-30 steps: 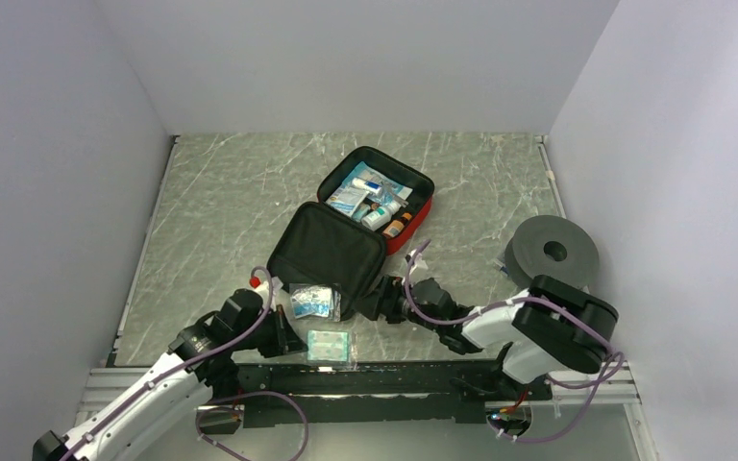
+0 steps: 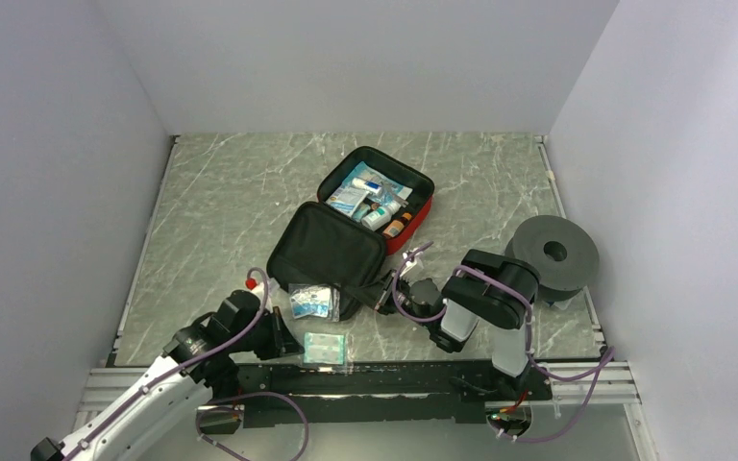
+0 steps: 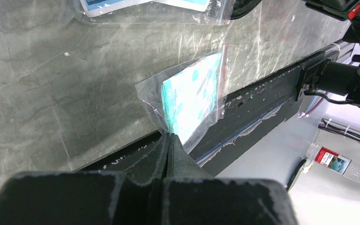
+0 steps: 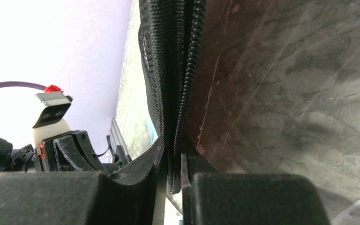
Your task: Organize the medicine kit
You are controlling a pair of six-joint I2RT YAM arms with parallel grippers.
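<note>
The medicine kit lies open, its red-sided base (image 2: pixel 423 206) holding packets, a tube and bottles. Its black lid (image 2: pixel 325 248) is folded out toward the front left. My left gripper is shut on the near corner of a clear bag with a folded teal-and-white item (image 3: pixel 192 91) inside. In the top view this teal packet (image 2: pixel 325 349) is at the table's front edge. At the lid's front right corner is my right gripper (image 2: pixel 381 305). Its fingers stand on either side of the zippered lid edge (image 4: pixel 174 117); whether they grip it firmly cannot be told.
Another clear bag with blue-and-white packets (image 2: pixel 312 302) lies partly over the lid's front end. A large grey roll (image 2: pixel 553 257) stands at the right. Free table shows at the left and back. The dark rail (image 2: pixel 346 381) runs along the front.
The right gripper's fingers have come closer together around the lid corner while its arm shifted left. The teal packet has slid slightly left with the left gripper. The kit base has stayed put.
</note>
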